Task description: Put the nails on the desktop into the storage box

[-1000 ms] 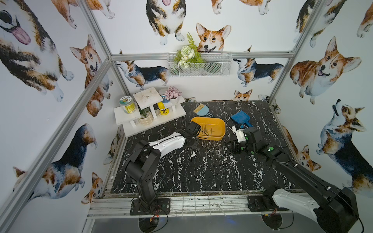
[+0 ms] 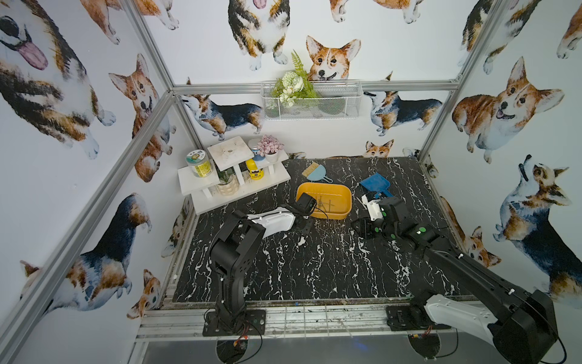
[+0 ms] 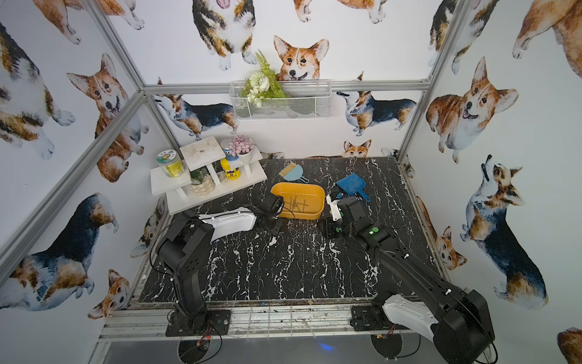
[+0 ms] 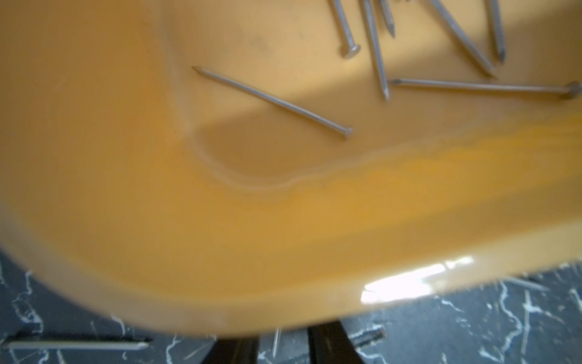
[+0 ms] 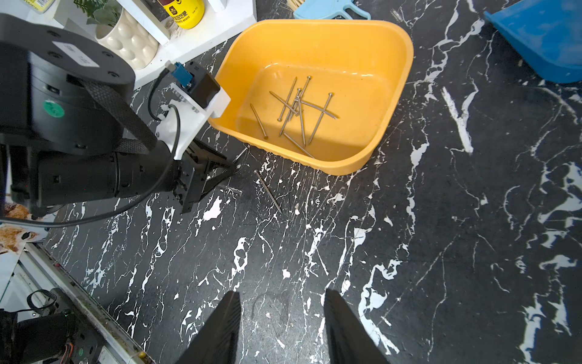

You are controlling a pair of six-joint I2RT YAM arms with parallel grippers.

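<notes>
The yellow storage box (image 5: 388,72) holds several nails (image 5: 315,124) on its floor. Outside it, a loose nail (image 5: 268,191) lies on the black marbled desktop. In the left wrist view, a nail (image 4: 78,344) and another dark nail (image 4: 372,335) lie just off the box's near rim. My left gripper hangs low beside the box's near left corner, its fingers parted; at the bottom of its own view, its tips are cut off and nothing is seen held. My right gripper is open and empty above the desktop, right of the left one.
A blue dustpan (image 5: 545,36) stands right of the box, and a light blue brush set (image 5: 333,8) lies behind it. The white shelf (image 5: 200,36) with pots and bottles is at the back left. The front desktop looks free apart from white veining.
The left arm has shifted slightly right and towards the back, its gripper settling lower by the box's near left corner. The right arm has barely moved.
</notes>
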